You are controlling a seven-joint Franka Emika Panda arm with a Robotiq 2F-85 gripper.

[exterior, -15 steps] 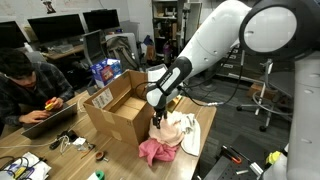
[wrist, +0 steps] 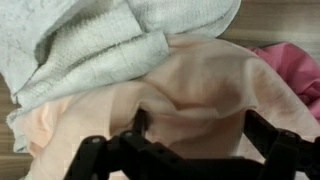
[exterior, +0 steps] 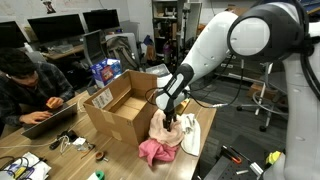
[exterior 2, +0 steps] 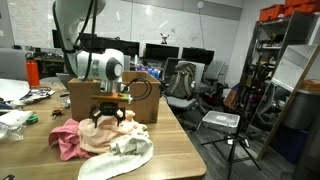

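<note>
Spread on the wooden table is a peach cloth [wrist: 200, 85], rumpled, and in the wrist view it lies directly under my gripper. The fingers stand apart, one finger on either side of a raised fold of that cloth; whether the fingertips touch it I cannot tell. A white cloth [wrist: 90, 60] overlaps the peach one along one side. On the other side a pink-red cloth [exterior 2: 68, 138] pokes out. From outside, the gripper [exterior 2: 108, 117] shows low over the peach cloth, in front of the cardboard box.
The open cardboard box [exterior: 127, 105] stands just behind the cloths. Tools and cables lie on the table to its left, near a seated person [exterior: 32, 85]. Bare table [exterior 2: 175, 155] shows right of the cloths.
Over the last second my gripper has come down and shifted right in exterior view 1, closer to the peach cloth. The cloths look the same.
</note>
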